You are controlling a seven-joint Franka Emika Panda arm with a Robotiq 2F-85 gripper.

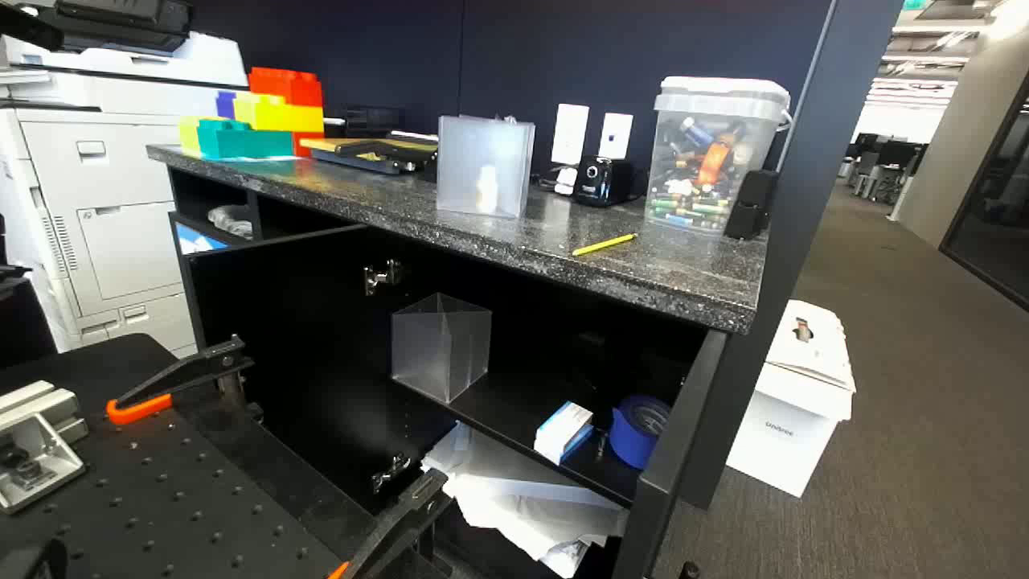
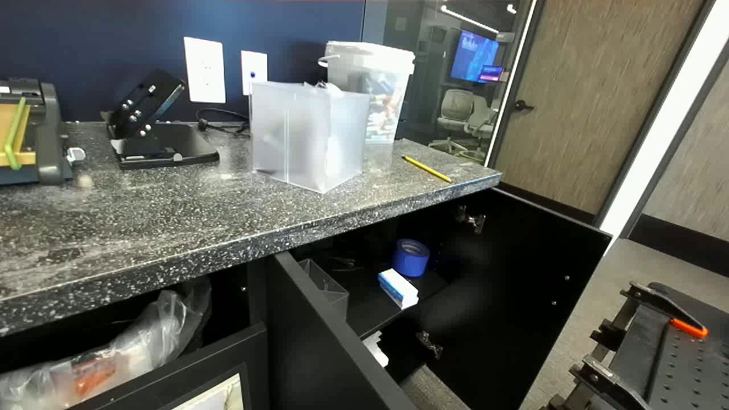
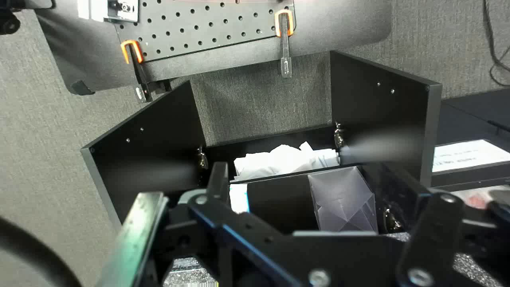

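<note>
In the wrist view my gripper looks open, its dark fingers spread wide with nothing visible between them; neither exterior view clearly shows it. Below it, one clear box [image 3: 342, 198] stands on the shelf of an open black cabinet. The same box [image 1: 439, 352] appears empty from the side. A second, frosted clear box [image 2: 294, 136] rests on the speckled counter [image 2: 171, 218]. Near the counter's end lies a yellow pencil [image 1: 604, 244]. On the shelf are a white-and-blue carton [image 1: 564, 431] and a blue tape roll [image 1: 637, 434].
Both cabinet doors stand open, the left [image 3: 148, 148] and right [image 3: 382, 110] in the wrist view. White crumpled material [image 3: 282, 160] fills the lower space. A lidded tub [image 1: 714, 159] and black hole punch [image 2: 157, 130] occupy the counter. Clamps grip the perforated table [image 3: 201, 28].
</note>
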